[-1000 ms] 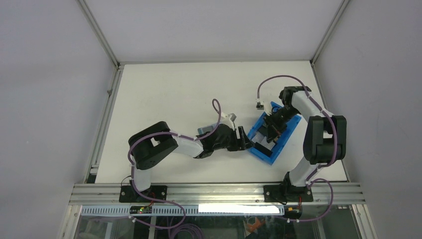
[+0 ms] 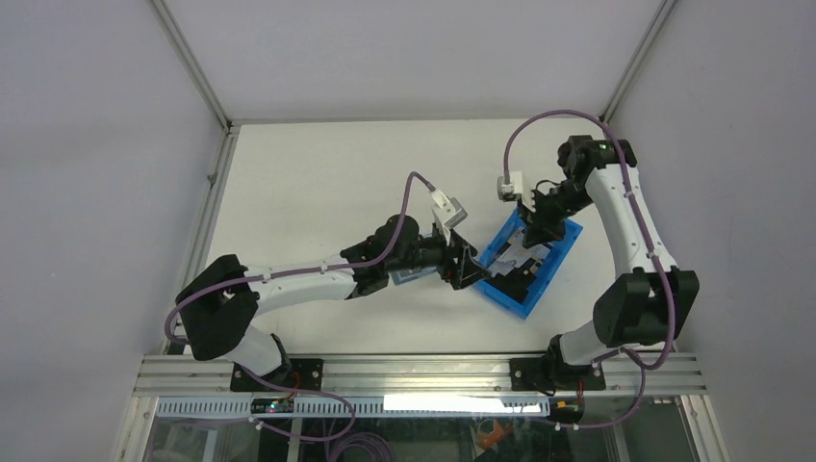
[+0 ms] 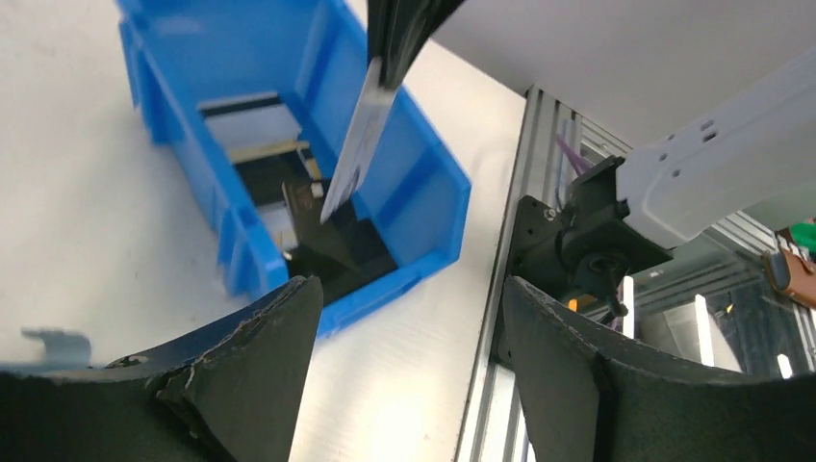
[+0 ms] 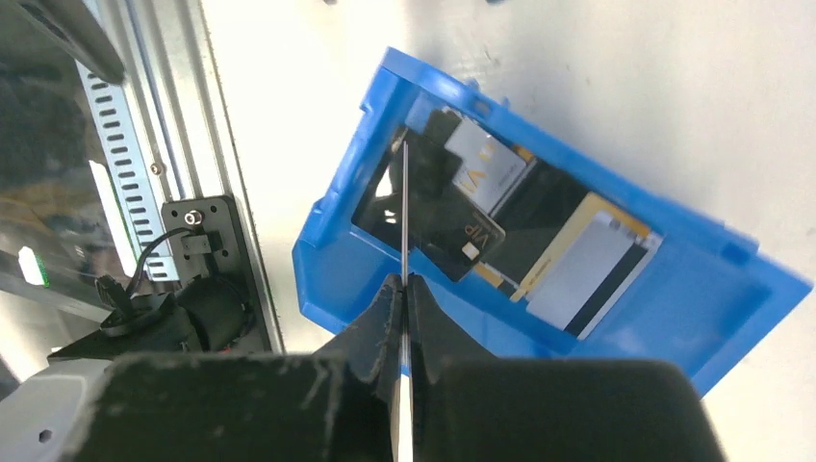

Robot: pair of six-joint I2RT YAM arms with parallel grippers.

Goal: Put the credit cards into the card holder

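A blue bin (image 2: 526, 303) at the right of the table has several black, white and silver cards (image 4: 587, 269) lying in it. My right gripper is above the bin, shut on a thin card (image 3: 360, 140) that looks edge-on in the right wrist view and silvery in the left wrist view. At the bin's left edge, my left gripper stands open and empty. Partly hidden under the left arm lies a pale blue flat object (image 2: 409, 276), which may be the card holder; a bit of it (image 3: 60, 348) shows in the left wrist view.
A metal rail (image 2: 423, 371) runs along the table's front edge. The white tabletop (image 2: 318, 183) is bare at the back and left. Both grippers are close together around the bin.
My right gripper has gone back and a little right. The left arm has drawn left and tilted, its gripper staying near the bin's edge; the pale blue object shows nearer the front.
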